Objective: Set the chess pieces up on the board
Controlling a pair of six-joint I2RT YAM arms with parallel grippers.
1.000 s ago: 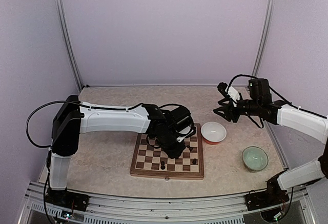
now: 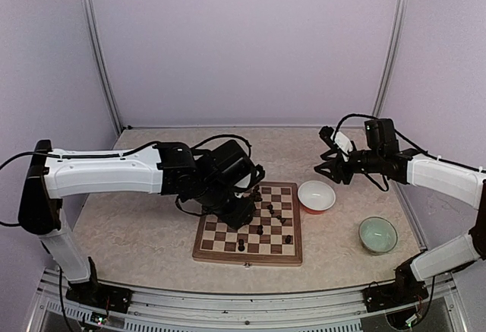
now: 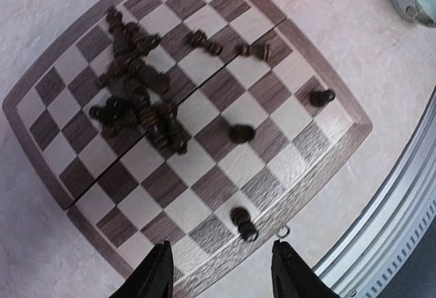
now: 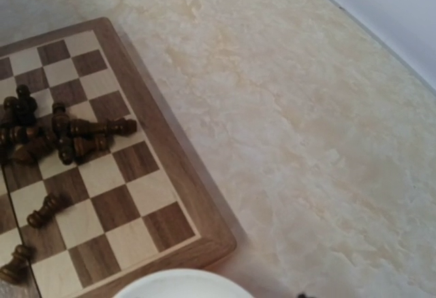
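The wooden chessboard [image 2: 228,257] lies flat near the front of the table. A heap of dark brown pieces [image 3: 139,73] lies on its far part, most of them toppled over one another. Two loose pieces lie apart from the heap, a dark piece [image 3: 204,42] and another piece [image 3: 255,52]. Three dark pieces appear to stand on squares nearer the front edge: one piece [image 3: 321,97], a second piece [image 3: 242,133] and a third piece [image 3: 244,224]. Over the board hangs my left gripper, open and empty. My right gripper [image 2: 332,171] is open, right of the board and above the table.
A white bowl with a red outside [image 2: 317,195] stands against the board's right side. Farther right and forward is a green bowl [image 2: 378,235]. The table's left and back areas are clear.
My left arm has drawn back to the left across the board, uncovering the piece at its middle. The right arm has barely moved.
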